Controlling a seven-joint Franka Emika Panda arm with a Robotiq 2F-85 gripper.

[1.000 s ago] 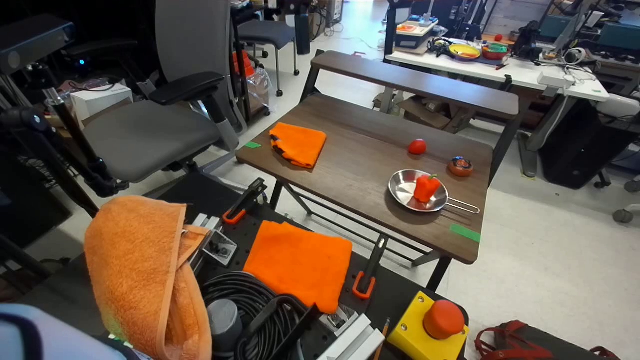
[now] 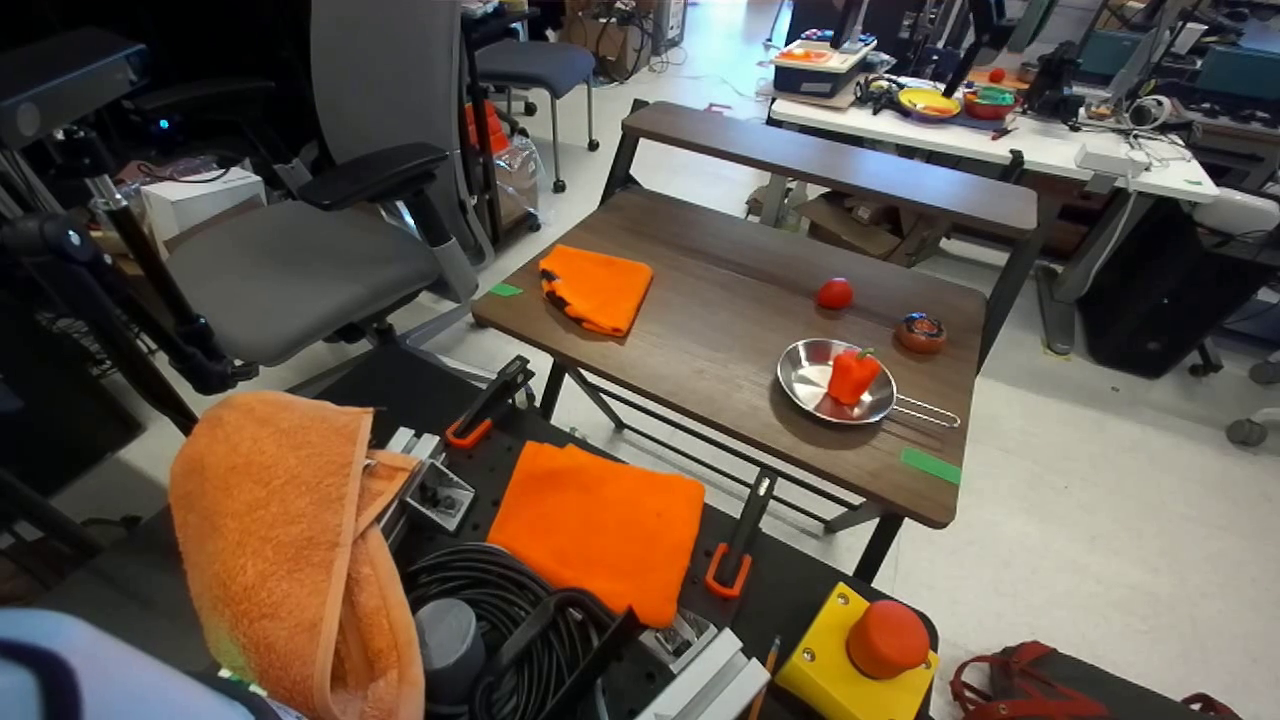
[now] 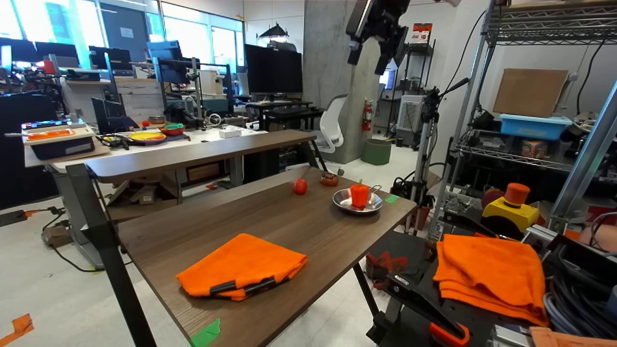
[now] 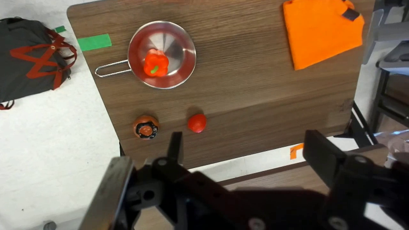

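My gripper [image 3: 373, 66] hangs open high above the table, its fingers wide apart and nothing between them. On the dark wooden table [image 2: 708, 324] sits a steel pan [image 4: 180, 46] with a red bell pepper [image 4: 156, 63] inside it. A red tomato-like ball [image 4: 197, 123] lies apart from the pan, on bare wood. Beside it, nearer the table's end, is a round brown-orange object [image 4: 146, 127] with a dark patterned top. The folded orange cloth [image 3: 243, 263] rests at the table's opposite end.
A raised shelf [image 2: 828, 162] runs along the table's back edge. Green tape [image 2: 930, 466] marks the surface near the pan handle. Bare wood stretches between the cloth and the pan. A yellow box with a red button [image 2: 888, 640] stands off the table.
The table objects stay put.
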